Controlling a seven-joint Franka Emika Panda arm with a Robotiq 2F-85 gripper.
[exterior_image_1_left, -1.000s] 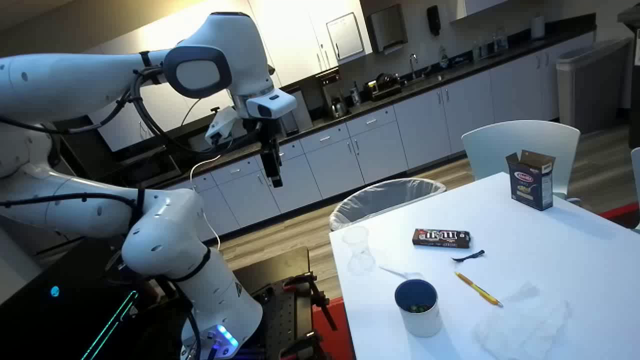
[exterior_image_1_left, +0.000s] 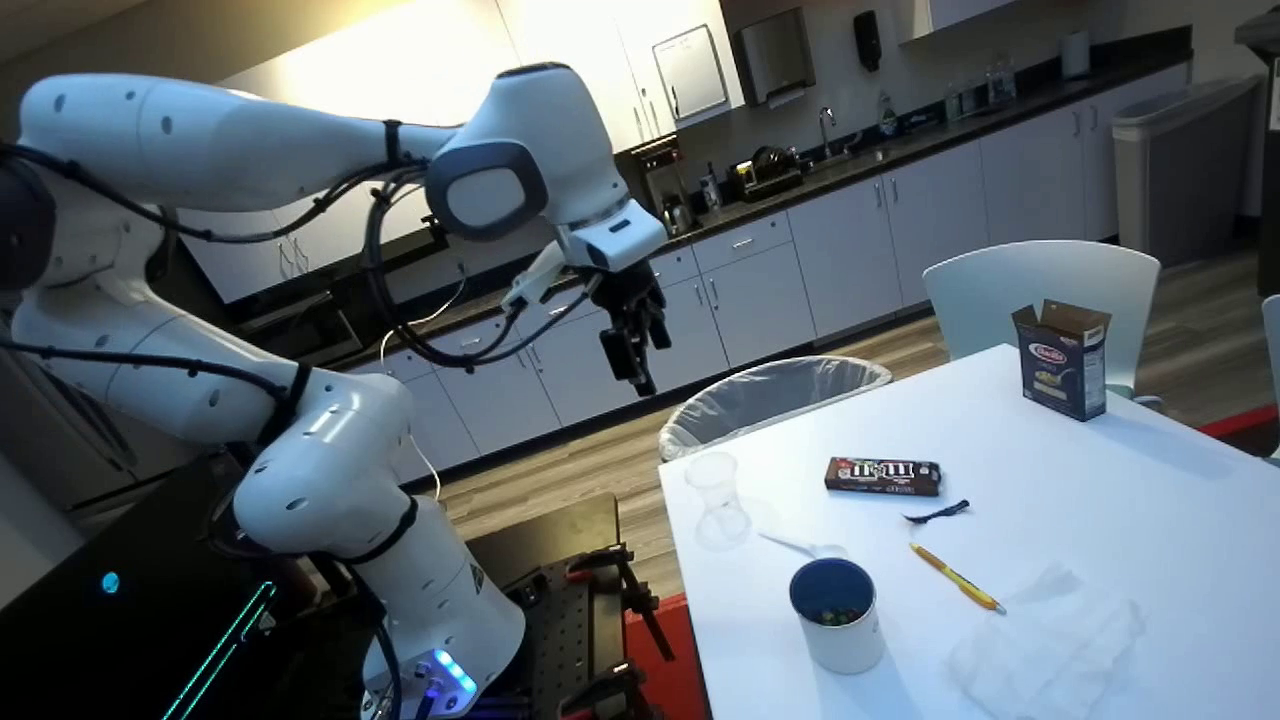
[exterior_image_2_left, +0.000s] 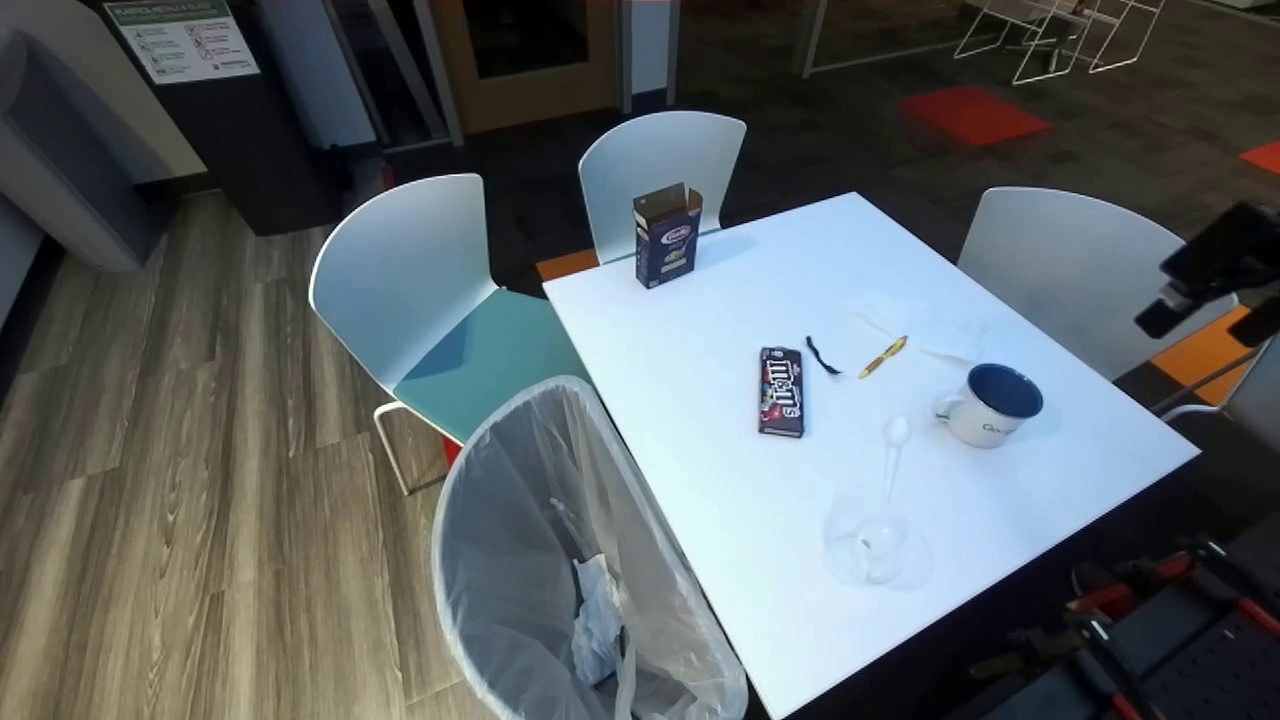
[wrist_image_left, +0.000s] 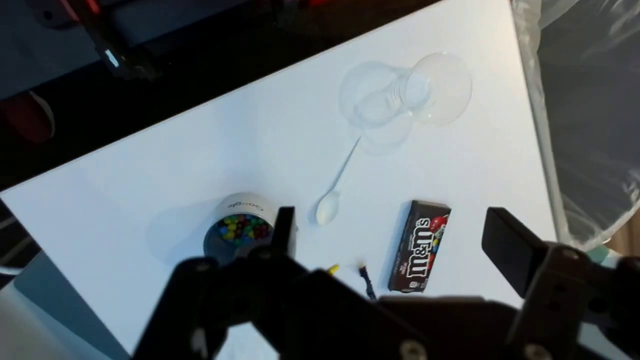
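Observation:
High above the white table, my gripper is open, and nothing lies between its fingers. In the wrist view the brown M&M's box (wrist_image_left: 420, 246) is seen far below, framed by the parted fingers. A white mug (exterior_image_1_left: 843, 644) with a dark blue inside stands near the table's edge. Colourful candies (wrist_image_left: 243, 227) lie in it. A white plastic spoon (wrist_image_left: 328, 207) rests beside the mug. On the same table are a clear hourglass-shaped plastic piece (exterior_image_1_left: 717, 498), a yellow pen (exterior_image_2_left: 884, 356), a small dark strap-like item (exterior_image_2_left: 822, 355) and a crumpled clear wrapper (exterior_image_1_left: 1056, 648).
An open-topped dark blue Barilla box (exterior_image_2_left: 667, 246) stands at the table's far corner. The lined trash bin (exterior_image_2_left: 564, 564) adjoins one table edge. Pale chairs (exterior_image_2_left: 414, 282) stand around. Bare tabletop (exterior_image_2_left: 708, 444) extends beside the M&M's box.
My arm has reached forward, carrying the gripper right toward the table and slightly lower in exterior view 1. The things on the table have stayed in place.

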